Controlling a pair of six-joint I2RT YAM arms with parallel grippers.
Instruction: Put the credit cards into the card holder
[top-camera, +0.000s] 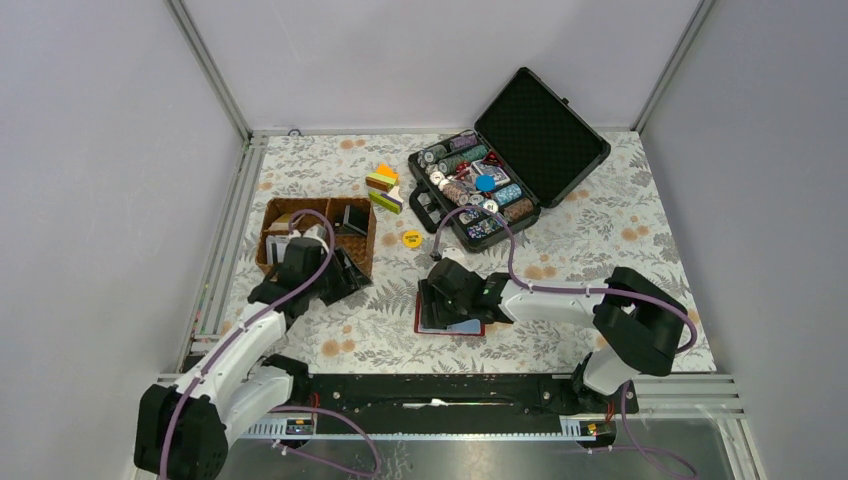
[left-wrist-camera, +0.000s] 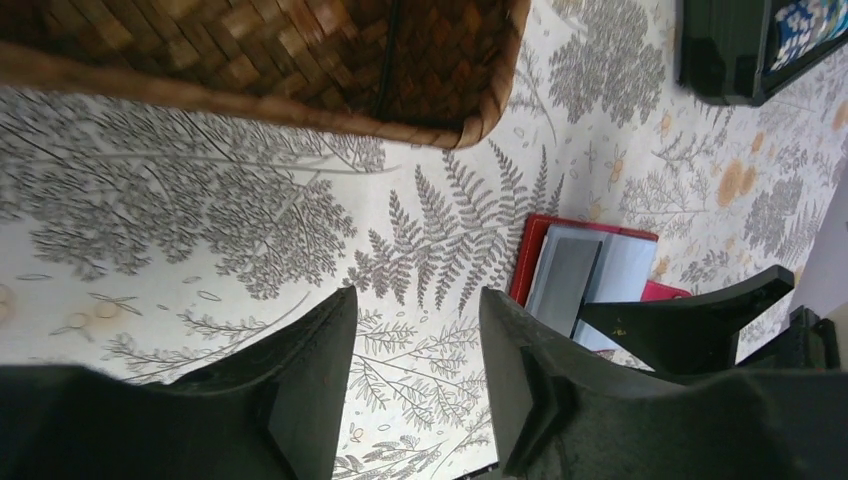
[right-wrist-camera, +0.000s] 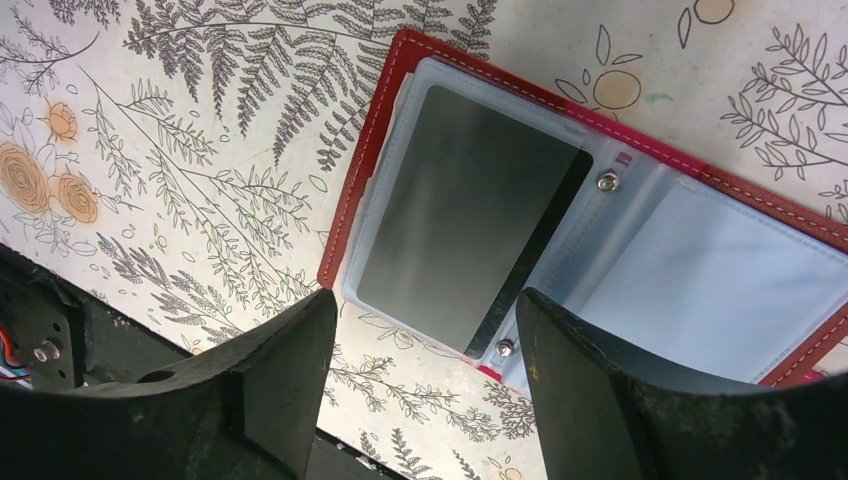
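The card holder is a red-edged wallet lying unfolded and flat, with clear sleeves. In the right wrist view a dark grey panel (right-wrist-camera: 465, 210) fills one sleeve, while a pale blue one (right-wrist-camera: 715, 280) lies beyond two metal snaps. Over the holder (right-wrist-camera: 375, 145) is my right gripper, open and with nothing between its fingers; whether a fingertip touches it, I cannot tell. My left gripper is open and empty, near the front of the woven basket (left-wrist-camera: 300, 112). White cards (top-camera: 279, 248) stand in that basket's front left compartment, partly hidden by my left arm.
Behind the holder sits an open black case (top-camera: 545, 140) of poker chips. Yellow-green small boxes (top-camera: 385, 200) and a yellow round disc (top-camera: 412, 239) lie right of the basket. The table's right side is largely clear.
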